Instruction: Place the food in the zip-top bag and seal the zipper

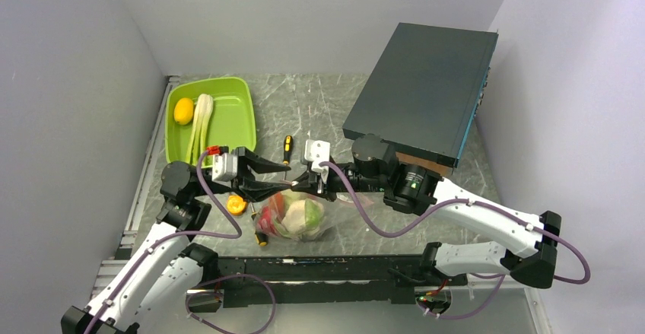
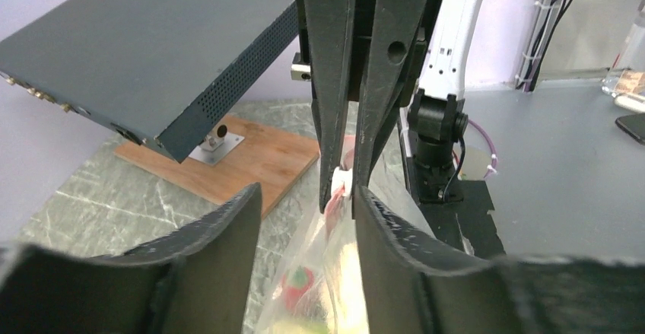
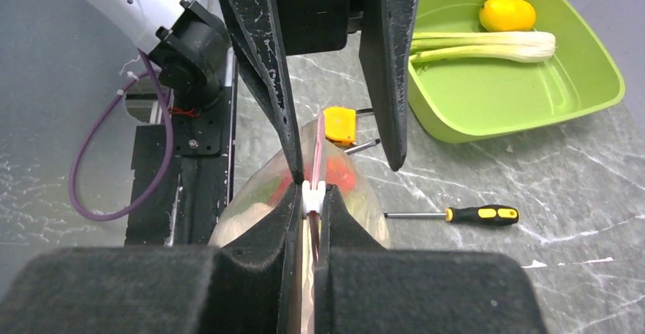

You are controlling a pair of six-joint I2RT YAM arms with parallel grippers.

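The clear zip top bag (image 1: 293, 218) stands on the grey counter below the grippers, holding red, white and green food. My right gripper is shut on the bag's top edge at the white zipper slider (image 2: 344, 179). In the right wrist view, a pink zip strip (image 3: 319, 150) sticks up past its fingertips. Reaching in from the left, my left gripper (image 1: 290, 177) is part open, its fingers (image 3: 392, 121) apart and the strip's end near one of them. Whether that finger touches the strip cannot be told.
A green tray (image 1: 234, 121) with a yellow lemon (image 1: 184, 111) and a pale leek-like stalk (image 1: 200, 127) stands at back left. Screwdrivers (image 3: 482, 214) and a yellow tape measure (image 3: 340, 125) lie round the bag. A dark box (image 1: 426, 87) overhangs the right rear.
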